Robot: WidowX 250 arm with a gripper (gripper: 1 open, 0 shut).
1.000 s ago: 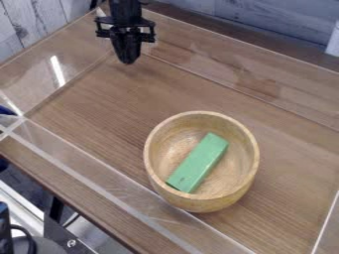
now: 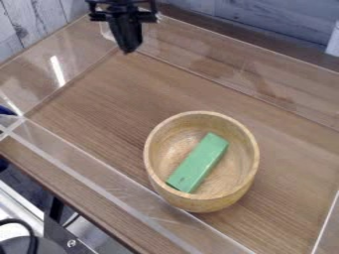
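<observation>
My gripper (image 2: 129,40) hangs at the top centre-left of the camera view, dark and small, near the back of the wooden tray; its fingertips are too small to tell clearly whether anything is between them. A round tan bowl (image 2: 169,189) sits at the lower right, well apart from the gripper, with a green block (image 2: 199,161) lying inside it.
The wooden tray floor (image 2: 119,119) is clear between the gripper and the bowl and to the right. Walls edge the tray at the back and left, with some dark cables at the lower left.
The dark gripper shape at the back has shifted slightly and looks larger and more blurred than before. The bowl and green block have not moved.
</observation>
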